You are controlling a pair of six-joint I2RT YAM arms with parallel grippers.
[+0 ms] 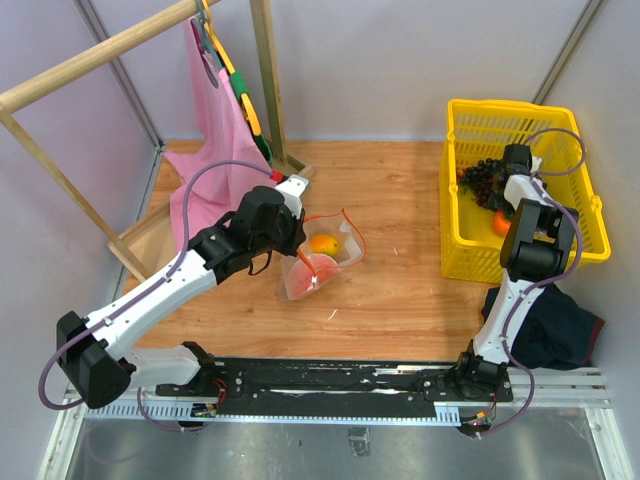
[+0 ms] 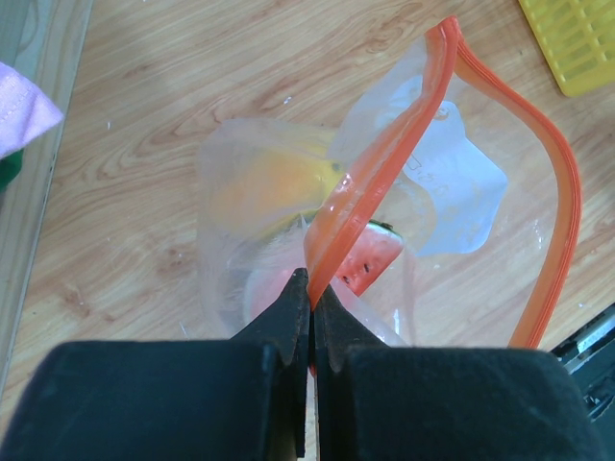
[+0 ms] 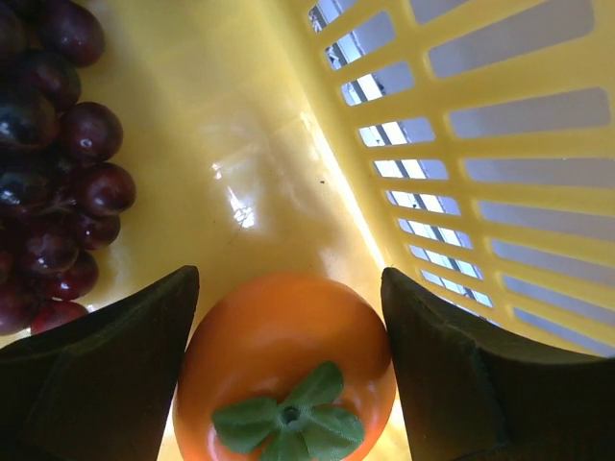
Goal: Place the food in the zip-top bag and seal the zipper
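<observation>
The clear zip top bag (image 1: 348,235) with an orange zipper rim stands on the table, its mouth spread wide. My left gripper is shut on that orange rim (image 2: 423,96). Inside the bag are a yellow-orange fruit (image 1: 324,244) and a watermelon slice (image 2: 369,257). Over in the yellow basket (image 1: 465,262), my right gripper is part open around an orange persimmon (image 3: 288,336) with a green leafy top. Its fingers stand at both sides of the fruit; whether they press on it cannot be told. Dark grapes (image 3: 82,187) lie beside it.
The basket's slatted wall (image 3: 461,144) rises close to my right gripper. A pink cloth (image 1: 215,130) hangs from a wooden frame (image 1: 100,55) behind the left arm. Dark cloth (image 1: 548,330) lies in front of the basket. Between bag and basket the table is bare.
</observation>
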